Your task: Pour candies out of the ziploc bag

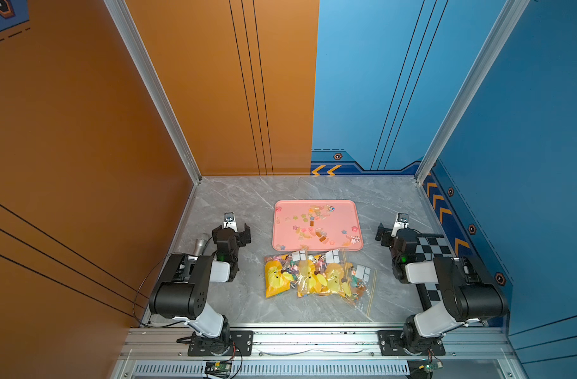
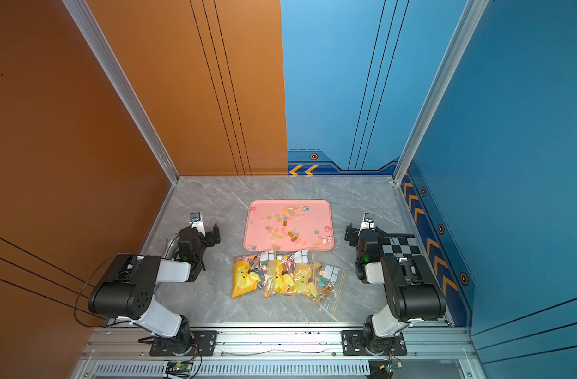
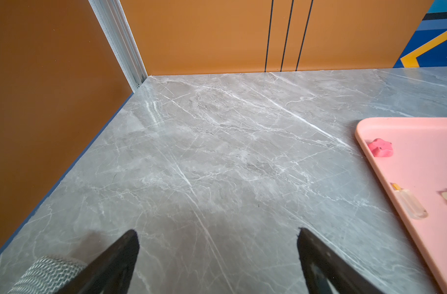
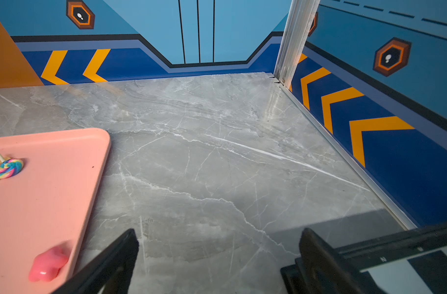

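Clear ziploc bags printed with yellow figures (image 1: 310,278) lie in an overlapping row on the table, just in front of the pink tray (image 1: 282,218). Colourful contents show through them; how many bags there are, I cannot tell. Loose candies are scattered over the tray, among them a swirled lollipop (image 4: 8,168) and a pink piece (image 4: 49,263). Left of tray and bags, my left gripper stands open and empty. On the other side, my right gripper is open too, with only bare table between its fingers.
A black-and-white checkered board (image 1: 434,246) lies under and beside the right arm. A metallic mesh cup (image 3: 49,274) is close to the left gripper. The grey table (image 1: 238,192) is otherwise clear behind and to both sides of the tray.
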